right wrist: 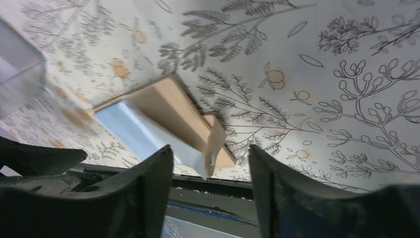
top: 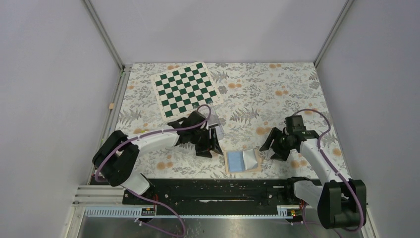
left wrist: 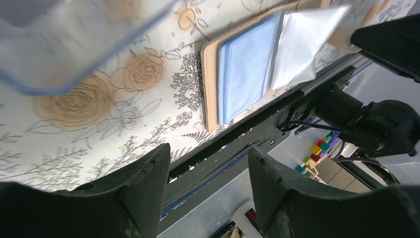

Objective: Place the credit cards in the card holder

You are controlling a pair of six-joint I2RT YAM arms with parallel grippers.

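The tan card holder (top: 259,168) lies spread open near the table's front edge, almost square to it. Its light blue pocket page (left wrist: 247,64) is flat; a white sleeve (left wrist: 301,49) beside it stands partly raised. My left gripper (top: 217,144) is just left of the holder, fingers apart and empty. On the other side, my right gripper (top: 268,144) is open too. In the right wrist view a tan strap (right wrist: 214,144) sticks up from the holder, apparently beyond the spread fingers (right wrist: 161,166). I cannot make out any loose credit card.
A clear plastic box (top: 219,131) stands behind my left gripper, partly hidden by the arm. Farther back lies a green and white checkered board (top: 185,89). The patterned table is free at the back right.
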